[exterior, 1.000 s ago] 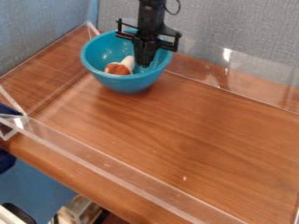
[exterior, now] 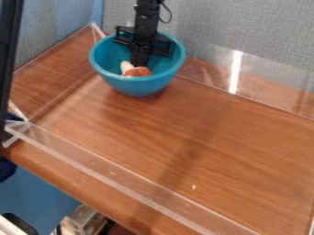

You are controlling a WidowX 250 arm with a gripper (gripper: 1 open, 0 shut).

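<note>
A teal bowl (exterior: 147,83) stands at the back left of the wooden table. The black gripper (exterior: 141,61) reaches down into it, its fingers low beside a small orange-and-white object (exterior: 135,72) on the bowl's floor. Whether the fingers touch or hold that object cannot be told; they are small and dark, and their gap is unclear.
The middle and right of the table are bare. Clear low edging (exterior: 240,87) runs along the back, with grey textured walls behind and at the left. A blue floor shows beyond the front left edge.
The gripper has moved left and lower inside the bowl. The orange-and-white object now lies slightly further right and is partly hidden by the gripper.
</note>
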